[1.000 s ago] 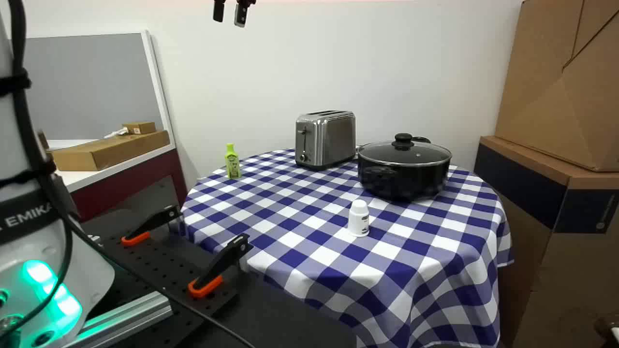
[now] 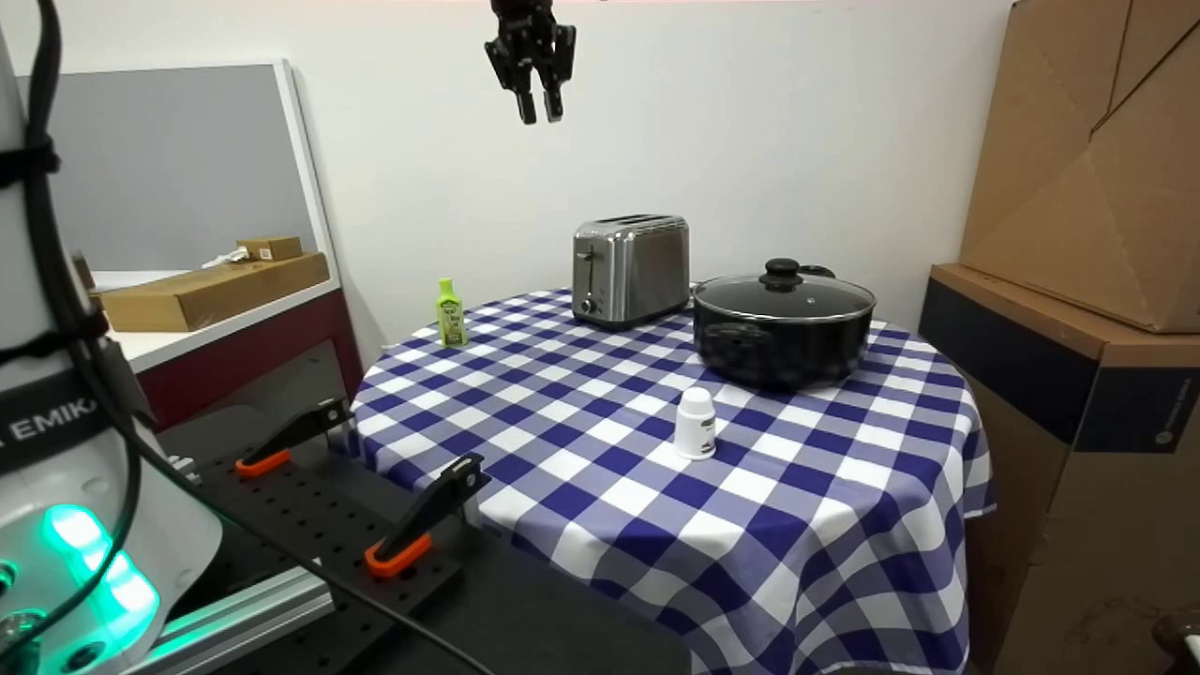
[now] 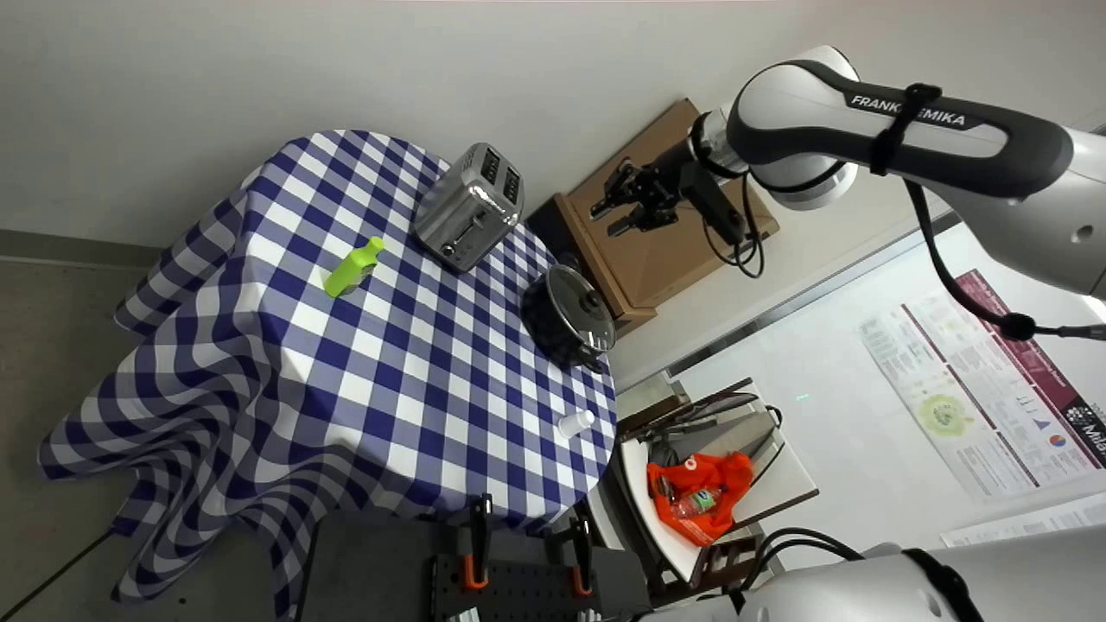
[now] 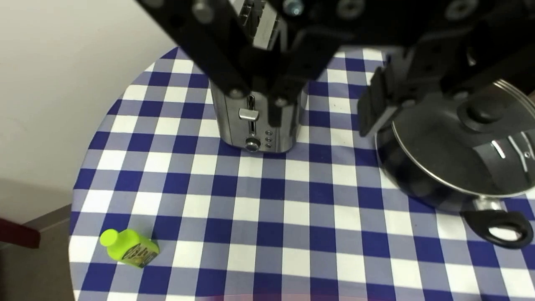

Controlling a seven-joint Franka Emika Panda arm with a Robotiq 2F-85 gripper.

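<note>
My gripper [image 2: 540,107] hangs high above the table, its fingers a little apart and nothing between them. From the second exterior view, the gripper [image 3: 611,218] shows well clear of everything on the cloth. Below it in the wrist view, a steel toaster [image 4: 258,120] is partly hidden by the fingers. A black pot with a glass lid [image 2: 784,326] stands right of the toaster. At the table's left is a lime-green bottle [image 2: 451,314], upright. A small white bottle [image 2: 695,426] stands in front of the pot; the wrist view does not show it.
A blue-and-white checked cloth [image 2: 540,405] covers the round table, with its middle bare. Large cardboard boxes [image 2: 1080,169] rise beyond the right edge. A white wall stands close behind, and black clamps with orange parts [image 2: 427,512] sit at the front left.
My gripper has moved right and come lower in the first exterior view, and its fingers now appear closer together. The things on the table have stayed put.
</note>
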